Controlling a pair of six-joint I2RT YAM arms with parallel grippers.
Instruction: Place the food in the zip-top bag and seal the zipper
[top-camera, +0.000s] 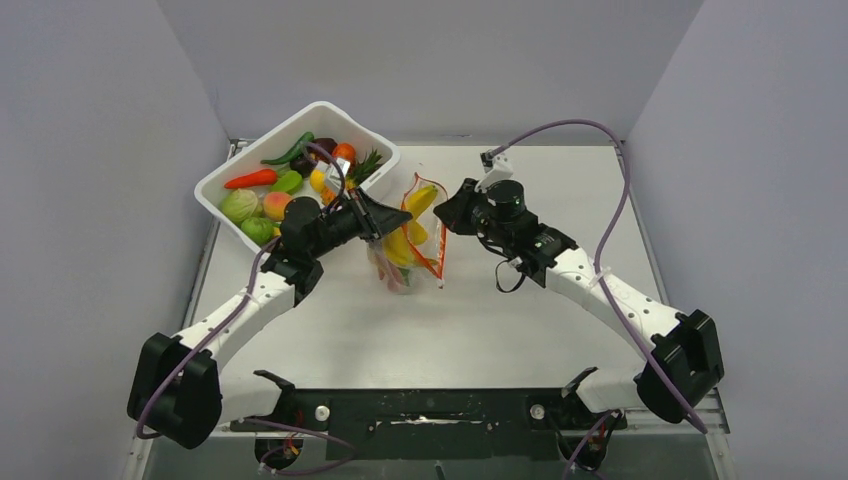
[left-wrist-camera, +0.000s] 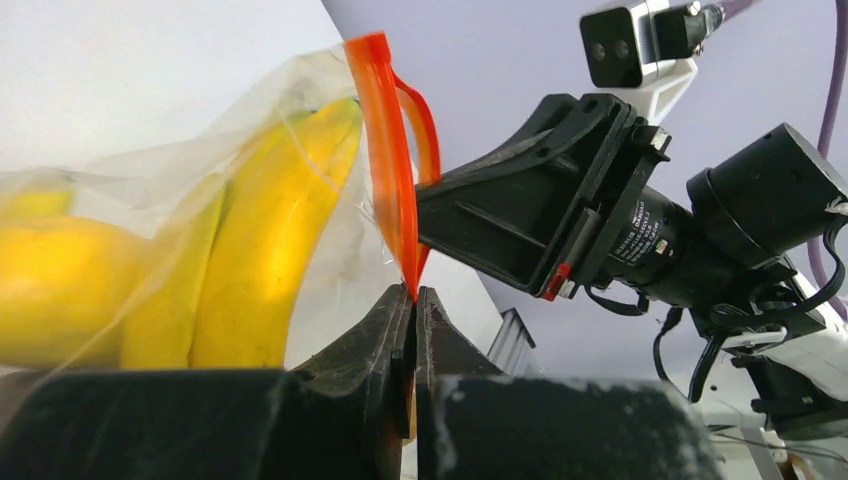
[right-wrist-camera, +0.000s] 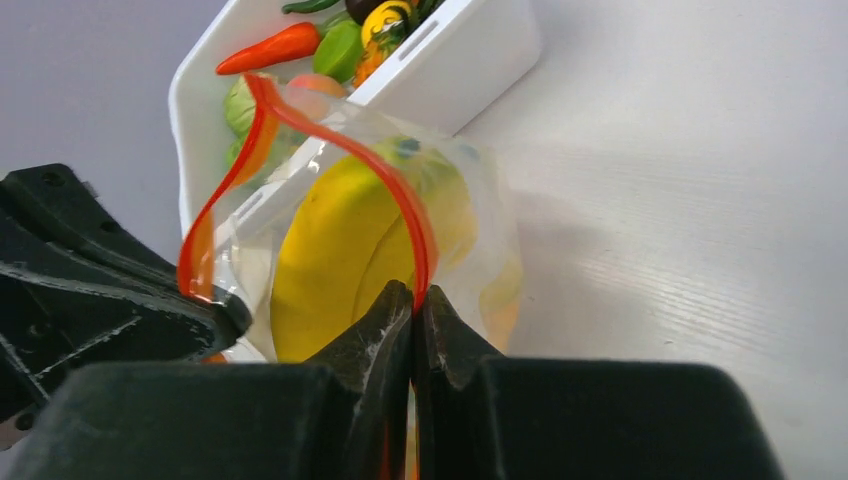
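Observation:
A clear zip bag with an orange-red zipper rim (top-camera: 439, 268) hangs between my two grippers, its mouth spread open. Yellow food (top-camera: 396, 246), banana-like in shape, shows inside it. My left gripper (top-camera: 406, 215) is shut on one side of the rim; in the left wrist view the orange strip (left-wrist-camera: 385, 150) runs down into the fingertips. Opposite it, my right gripper (top-camera: 440, 211) is shut on the other side, where the orange rim (right-wrist-camera: 415, 225) enters between its fingers in the right wrist view. The bag's lower part is partly hidden by the left gripper.
A white bin (top-camera: 215, 195) of mixed toy produce stands at the back left, close to my left arm. A carrot (top-camera: 252, 179) and a cabbage (top-camera: 240, 206) lie in it. The table's right side and front are clear.

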